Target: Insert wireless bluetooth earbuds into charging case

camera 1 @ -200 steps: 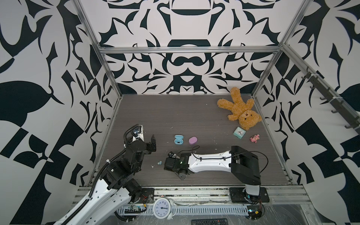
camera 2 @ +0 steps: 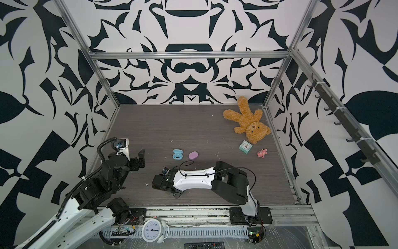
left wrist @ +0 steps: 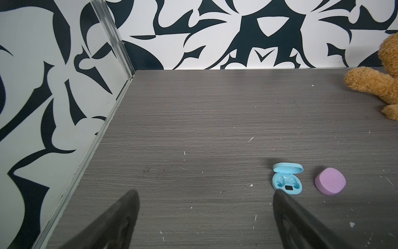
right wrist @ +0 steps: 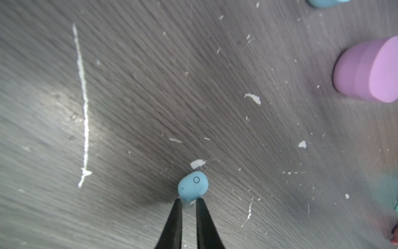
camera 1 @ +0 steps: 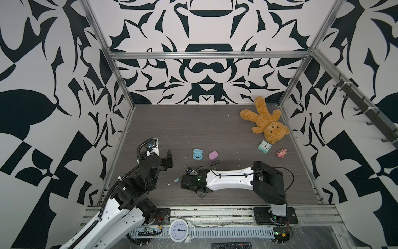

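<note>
The light-blue charging case (left wrist: 286,182) lies on the table with its lid up. Its two wells appear hollow in the left wrist view. One blue earbud (right wrist: 193,186) shows at the fingertips of my right gripper; the narrow-spaced fingers are shut on its pale stem end, its rounded side facing away. From the top left, that earbud (camera 1: 177,180) is a small speck just left of the right arm's end. My left gripper stands open and empty, left of the case. A second earbud is not visible.
A purple round object (left wrist: 330,181) sits right beside the case. Farther right are a teddy bear (camera 1: 267,122), a teal cube-shaped clock (camera 1: 264,146) and a pink figurine (camera 1: 281,153). The table's back left is clear.
The right arm has shifted very slightly to the left over the last second. My left arm, the case and the other objects stay in place.
</note>
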